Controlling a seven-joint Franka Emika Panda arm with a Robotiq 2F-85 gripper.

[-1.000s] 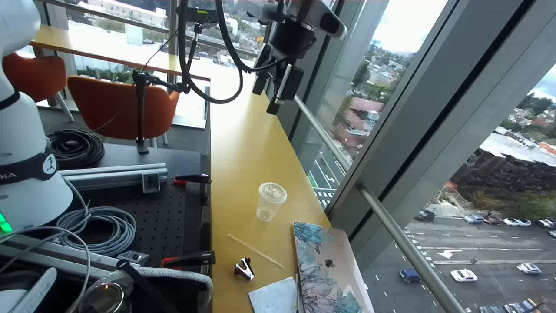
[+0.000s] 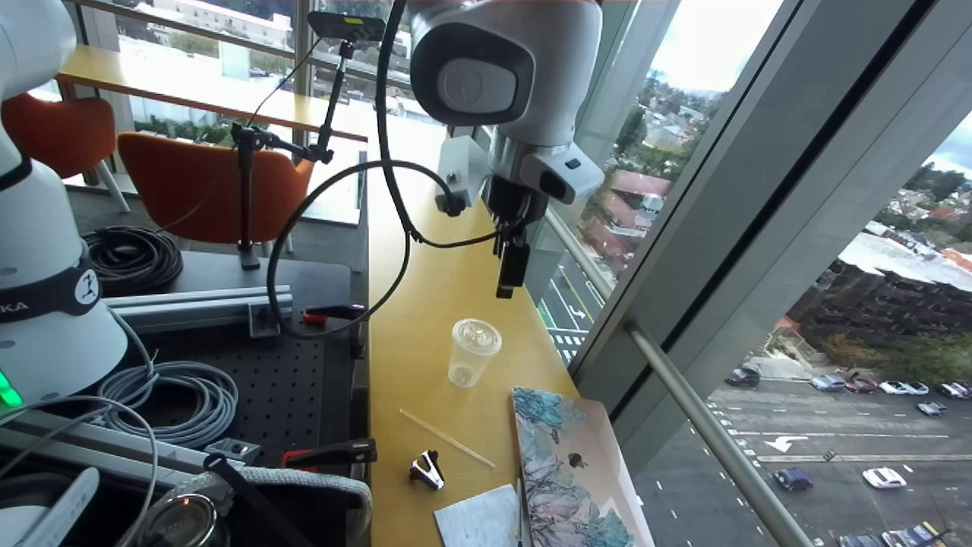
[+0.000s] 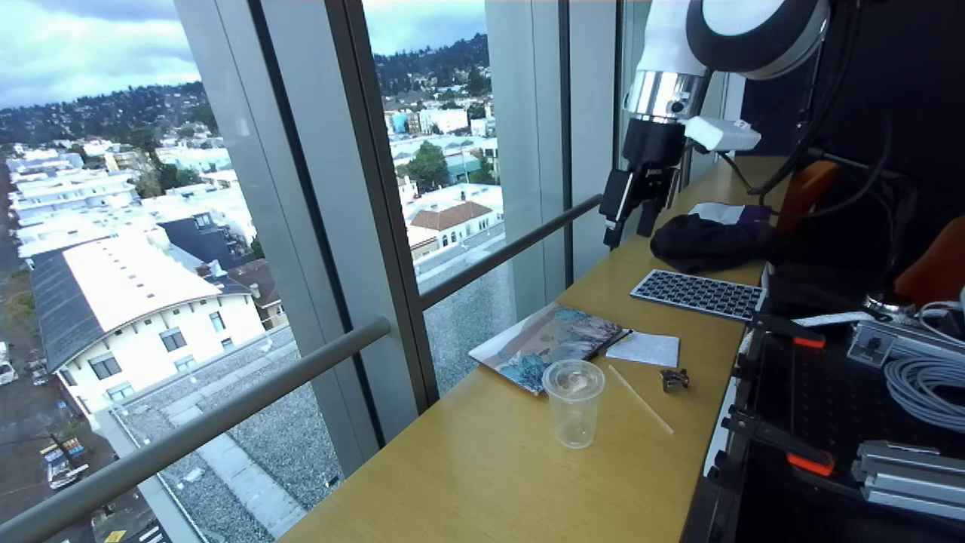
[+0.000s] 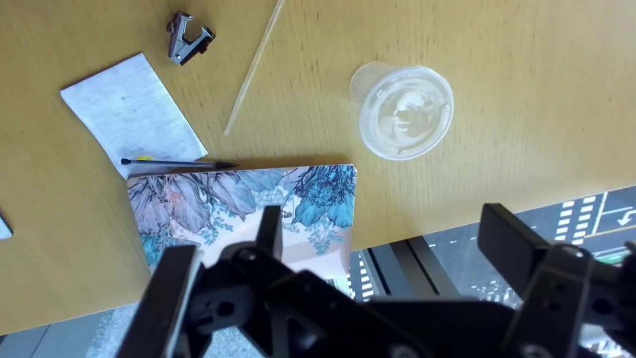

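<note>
My gripper is open and empty, held in the air above the table on the window side. Its fingers (image 2: 512, 266) hang above and beyond the cup in exterior view 1. A clear plastic cup (image 2: 471, 354) with a flat lid stands upright on the table, apart from the gripper. A thin pale straw (image 4: 253, 68) lies loose near it. Beside that rests a small staple remover (image 4: 189, 39). A folded white paper (image 4: 132, 113) touches a dark pen (image 4: 179, 163), which lies along the edge of a flower-patterned notebook (image 4: 325, 203).
The window rail (image 3: 493, 258) and frame run along one table edge. A keyboard (image 3: 698, 294) and dark cloth (image 3: 710, 243) lie farther along. Black clamps (image 2: 329, 454) grip the other edge. Bare wood (image 3: 470, 489) surrounds the cup.
The arm has come down and toward the cup, and the gripper has turned. The cup, straw, staple remover, paper and notebook have stayed in place.
</note>
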